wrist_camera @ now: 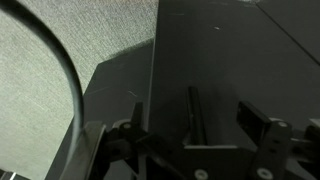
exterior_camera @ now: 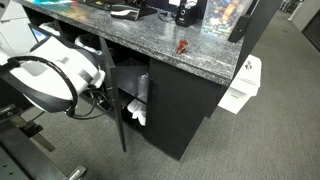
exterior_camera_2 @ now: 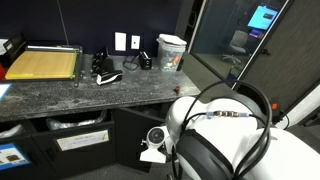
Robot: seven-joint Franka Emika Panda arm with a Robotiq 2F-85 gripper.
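A dark cabinet door (exterior_camera: 114,95) stands swung out from under the counter, seen nearly edge-on in exterior view 1. In the wrist view its flat face (wrist_camera: 225,50) fills much of the picture, with a slim black upright handle (wrist_camera: 194,110) on it. My gripper is open and faces this handle. One finger (wrist_camera: 130,132) shows on each side of it with clear gaps; whether the handle lies in between in depth, I cannot tell. Exterior view 1 shows the gripper only as a dark shape low by the door.
Inside the cabinet are a grey bin (exterior_camera: 130,78) and white crumpled items (exterior_camera: 137,112). A granite counter (exterior_camera: 170,45) runs above, bearing a small red object (exterior_camera: 182,46). Past the cabinet's right end, a white box (exterior_camera: 242,82) stands on the carpet. Free floor lies right of it.
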